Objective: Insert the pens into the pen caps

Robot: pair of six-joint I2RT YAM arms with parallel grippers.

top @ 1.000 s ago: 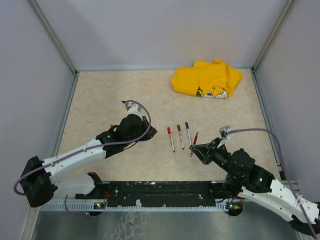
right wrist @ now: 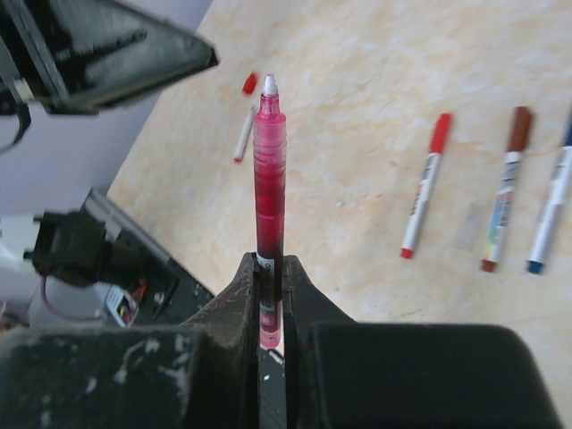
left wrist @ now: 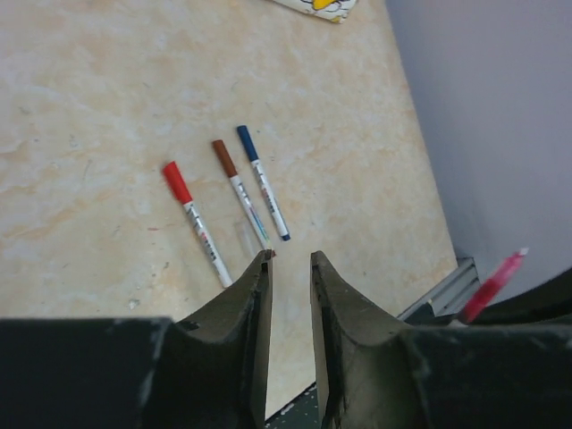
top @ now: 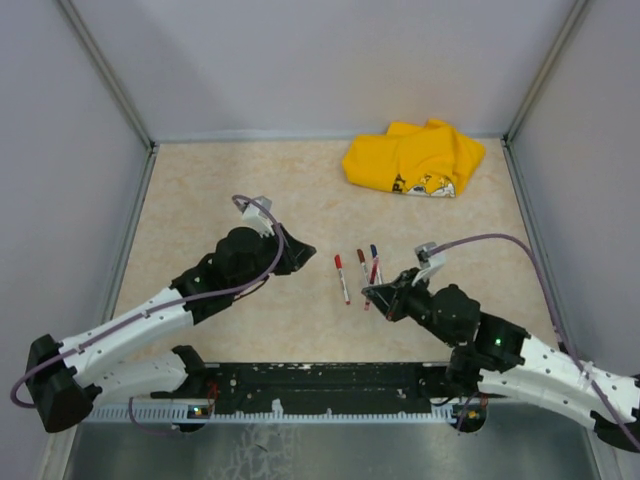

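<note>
My right gripper is shut on a pink pen (right wrist: 270,170), which stands nearly upright with its pale tip pointing up. In the top view the right gripper (top: 366,293) is just right of the table's middle. Facing it from the left, my left gripper (top: 313,251) has its fingers apart; the left wrist view shows nothing between the fingertips. The held pen (left wrist: 492,288) is blurred at that view's right side. Beyond it in the right wrist view, a small red cap (right wrist: 249,83) lies separate from a white pen body (right wrist: 243,136).
Red-capped (left wrist: 198,223), brown-capped (left wrist: 239,189) and blue-capped (left wrist: 262,183) pens lie side by side on the table. A small translucent piece (right wrist: 468,225) lies between the red and brown ones. The yellow bag (top: 413,158) is at the back right. The left-front table has a white pen and a red cap on it.
The right gripper has moved a little left with its pen. The left gripper moved slightly away.
</note>
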